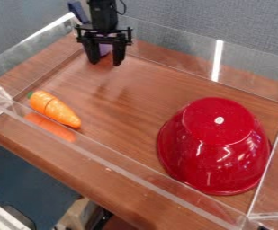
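Observation:
The black robot gripper (105,47) hangs at the top, toward the back left corner of the enclosed wooden surface. A purple object (95,47) is partly hidden behind it; whether the fingers hold it is unclear. An orange carrot (55,109) lies at the front left. A large red upside-down bowl (213,144) sits at the right.
Clear plastic walls (218,57) surround the wooden tabletop (129,99). The middle of the surface between carrot, bowl and gripper is bare.

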